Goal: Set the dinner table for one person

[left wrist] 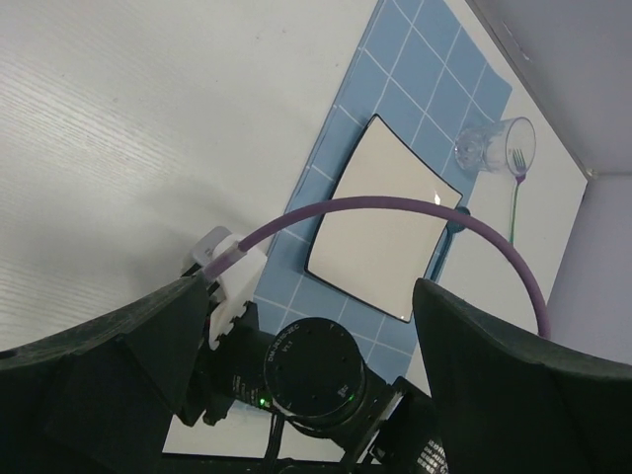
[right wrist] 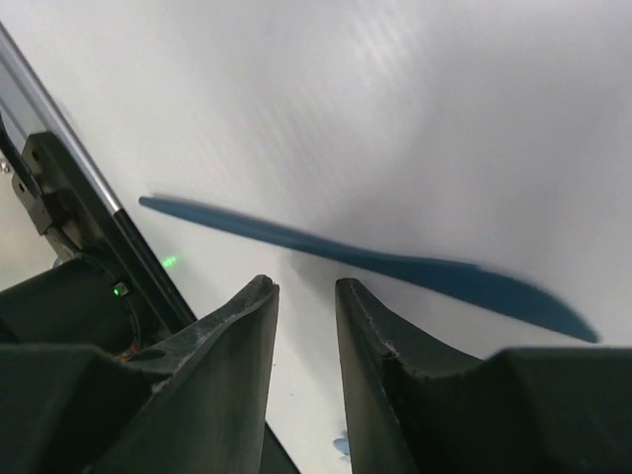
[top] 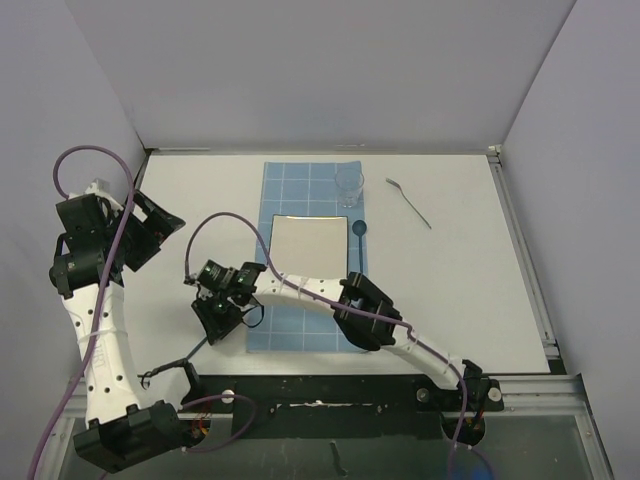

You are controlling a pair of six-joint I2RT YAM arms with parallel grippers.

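A dark teal knife (right wrist: 375, 259) lies slanted on the table at the near left, off the mat; in the top view my right arm covers one end of it. Just over it is my right gripper, its fingers parted by a narrow gap with nothing between them. The square cream plate (top: 309, 247) rests on the blue tiled placemat (top: 285, 185), partly behind the right arm. To its right lies a dark spoon (top: 359, 230). A clear glass (top: 349, 186) is on the mat's far right corner. My left gripper (top: 160, 244) hangs open and empty at the left.
A fork (top: 408, 203) lies off the mat, right of the glass. The right arm (top: 330, 300) stretches across the mat's near part. The table's right side (top: 460, 270) is clear. Grey walls stand at the back and sides.
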